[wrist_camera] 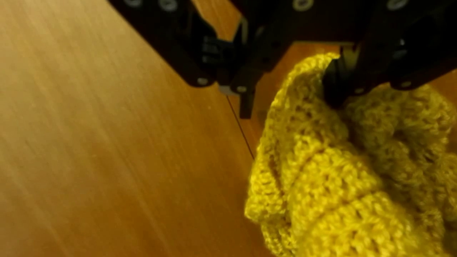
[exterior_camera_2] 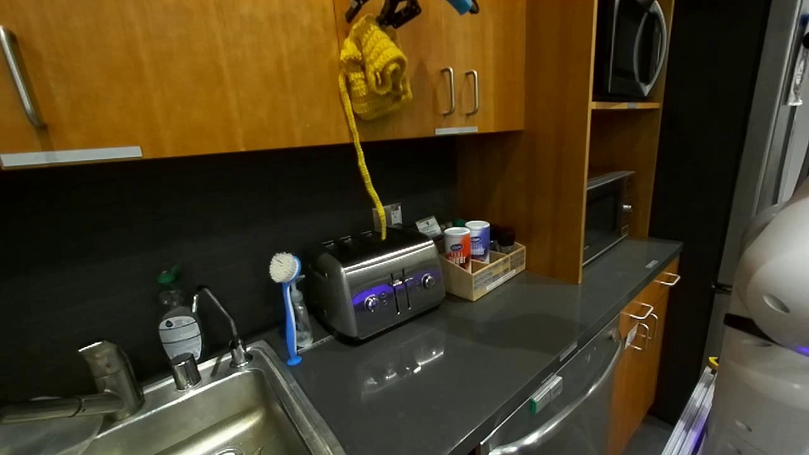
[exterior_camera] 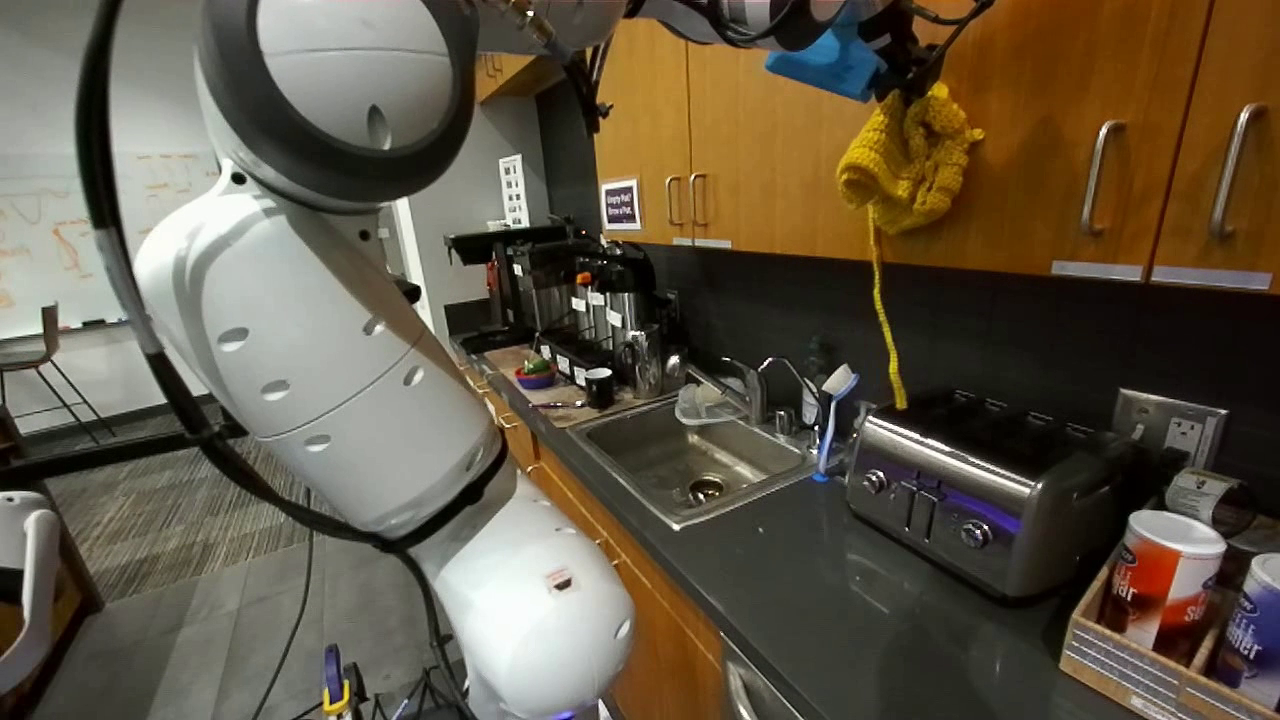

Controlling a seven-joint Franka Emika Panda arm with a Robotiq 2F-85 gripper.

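Observation:
A yellow knitted piece [exterior_camera: 908, 162] hangs in the air before the wooden cupboards, with a long yarn strand dangling down towards the toaster [exterior_camera: 990, 480]. In the wrist view my gripper stands open, its two fingers well apart. The knitted piece [wrist_camera: 338, 184] hangs at the right-hand finger, whose tip is partly sunk in its folds; how it is caught there is hidden. Nothing touches the left-hand finger. From the other side, the knit [exterior_camera_2: 375, 72] shows just below the gripper's dark fingers, and its strand ends at the toaster's top [exterior_camera_2: 371, 246].
The sink [exterior_camera: 690, 450] lies left of the toaster, with an upright blue brush [exterior_camera: 830, 420] between them. A wooden box [exterior_camera_2: 485, 273] with canisters stands right of the toaster. Cupboard doors [wrist_camera: 107, 150] are close behind the gripper. Counter space [exterior_camera_2: 470, 333] in front is clear.

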